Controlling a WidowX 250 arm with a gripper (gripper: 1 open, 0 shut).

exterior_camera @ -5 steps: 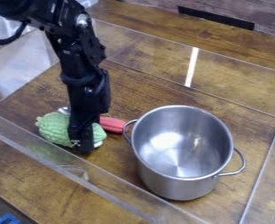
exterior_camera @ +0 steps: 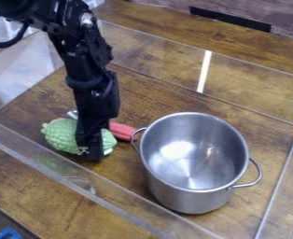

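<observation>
My black gripper (exterior_camera: pixel 91 140) is lowered at the left, its fingers over and around a pale green, bumpy vegetable-like object (exterior_camera: pixel 64 136) lying on the wooden table. Whether the fingers press on it or how wide they stand is hard to tell. A red object (exterior_camera: pixel 121 131) lies just behind and to the right, partly hidden by the gripper. A steel pot (exterior_camera: pixel 194 159) with two handles stands to the right of both.
The wooden table (exterior_camera: pixel 174 75) is clear behind the pot. Clear panels or edges border the work area at left, front and right. A blue item sits at the bottom left corner.
The gripper has shifted very slightly at the green object; otherwise the scene looks the same.
</observation>
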